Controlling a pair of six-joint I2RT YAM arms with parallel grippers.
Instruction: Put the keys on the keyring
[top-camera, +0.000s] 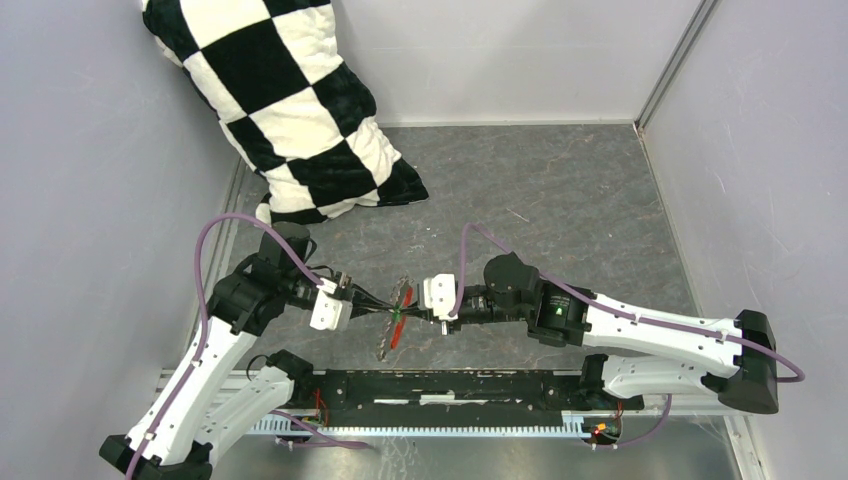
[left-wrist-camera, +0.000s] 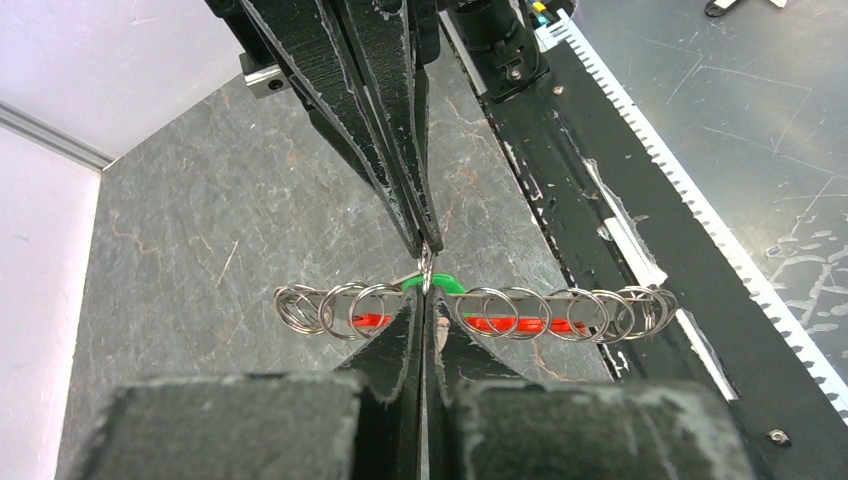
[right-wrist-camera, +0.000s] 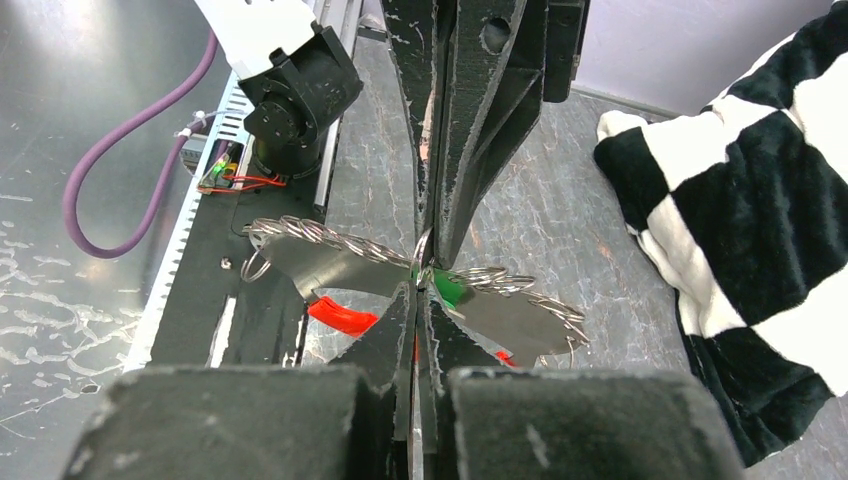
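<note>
My two grippers meet tip to tip over the floor: the left gripper (top-camera: 391, 308) from the left, the right gripper (top-camera: 406, 312) from the right. Both are shut. A small metal ring (right-wrist-camera: 421, 250) stands between their tips, its lower end at the right gripper's fingertips. Whether the left one also pinches it is unclear. Beside the tips hangs a curved metal strip (right-wrist-camera: 350, 270) with several thin rings along its edge. A green piece (right-wrist-camera: 450, 290) sits at its middle, and red pieces (right-wrist-camera: 343, 317) show below. No separate key shape can be made out.
A black-and-white checkered cushion (top-camera: 290, 110) leans at the back left. The grey floor (top-camera: 560, 190) is clear behind the arms. A black rail (top-camera: 450, 395) runs along the front, and walls close in both sides.
</note>
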